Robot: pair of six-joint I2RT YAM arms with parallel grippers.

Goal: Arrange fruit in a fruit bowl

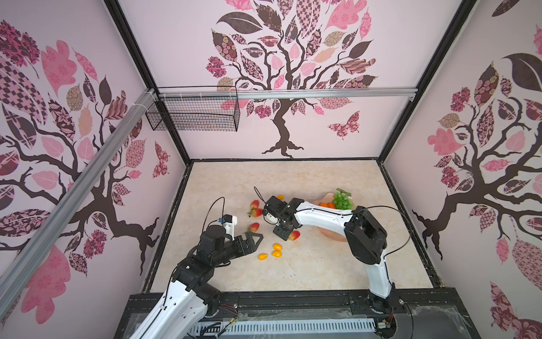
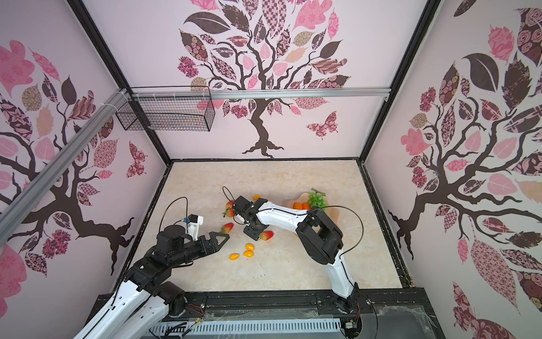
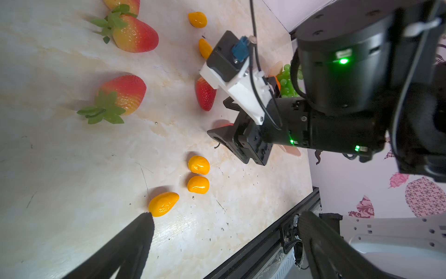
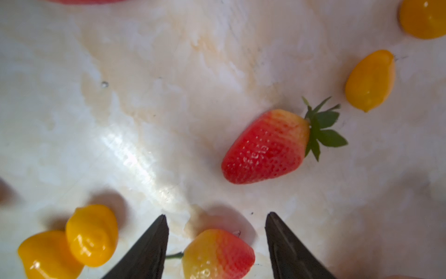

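Observation:
A light bowl (image 1: pixel 333 234) stands right of centre, partly hidden by my right arm; oranges (image 2: pixel 298 206) and green grapes (image 1: pixel 342 199) are in it. My open right gripper is above the table, with a red-yellow stemmed fruit (image 4: pixel 218 255) showing between its fingertips and a red strawberry (image 4: pixel 267 146) just ahead. My left gripper is open and empty above the table's left half. Beyond it lie leafy red-yellow strawberries (image 3: pixel 124 93) and small yellow fruits (image 3: pixel 163 203).
More small yellow fruits (image 4: pixel 371 79) lie behind the red strawberry. The two grippers are close together over the scattered fruit. Open table (image 1: pixel 338 265) stretches across the front right. A wire basket (image 1: pixel 197 113) hangs high at the back left.

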